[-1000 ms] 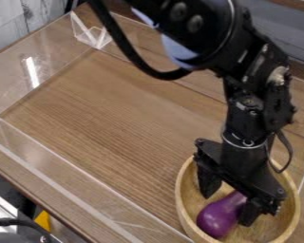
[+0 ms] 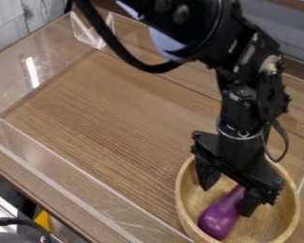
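Note:
My black gripper (image 2: 228,177) hangs over a round tan wooden bowl (image 2: 186,204) at the lower right, its open fingers down inside the rim. A purple eggplant-like object (image 2: 220,217) lies in the bowl below the fingers, its upper end partly hidden by the right finger.
The wooden table (image 2: 104,123) is bare to the left and centre. Clear plastic edging runs along its left side, with a dark cable at the bottom left.
My gripper has risen slightly from the purple object, showing more of it. The object stays in the bowl.

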